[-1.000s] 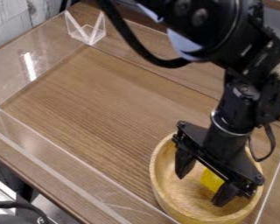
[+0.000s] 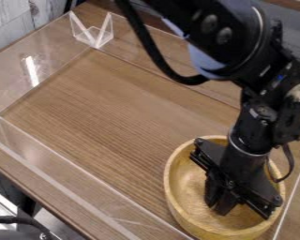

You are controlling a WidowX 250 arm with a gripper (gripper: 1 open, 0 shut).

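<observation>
The black gripper [image 2: 234, 183] reaches down into a yellow-tan bowl [image 2: 190, 206] at the lower right of the camera view. Its fingers sit inside the bowl, drawn in close together. Whether anything is between them is hidden; the small yellow object seen earlier in the bowl is out of sight behind the gripper.
The wooden table [image 2: 102, 122] is clear across its middle and left. Clear plastic edging runs along the left side, with a small clear holder [image 2: 93, 28] at the back left.
The fingers have drawn together, and the yellow object in the bowl is now covered by the gripper.
</observation>
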